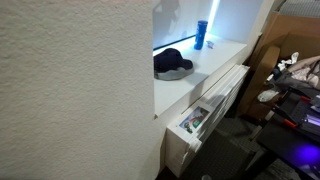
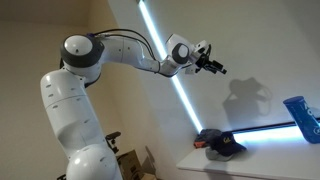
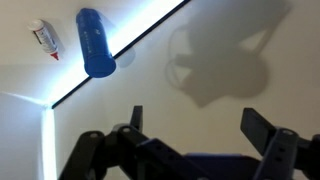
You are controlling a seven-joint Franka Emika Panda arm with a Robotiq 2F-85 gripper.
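High above the white counter, my gripper (image 2: 215,58) hangs in front of the wall and casts a shadow on it. The wrist view shows its two fingers (image 3: 257,130) wide apart with nothing between them. A blue cup or bottle (image 1: 201,35) stands on the counter (image 1: 226,52), well below the gripper; this blue cup (image 3: 93,45) also appears at the wrist view's upper left. Beside it lies a small white tube (image 3: 44,40) with a red end. Dark caps (image 1: 172,65) rest nearer the wall corner, and they show as caps (image 2: 222,147) in the second exterior view.
Below the counter a white drawer (image 1: 183,135) stands open with small items inside. A bright light strip (image 2: 166,60) runs along the wall corner. To the right are a dark table (image 1: 292,145) and a brown chair (image 1: 268,62). Counter space lies clear between caps and cup.
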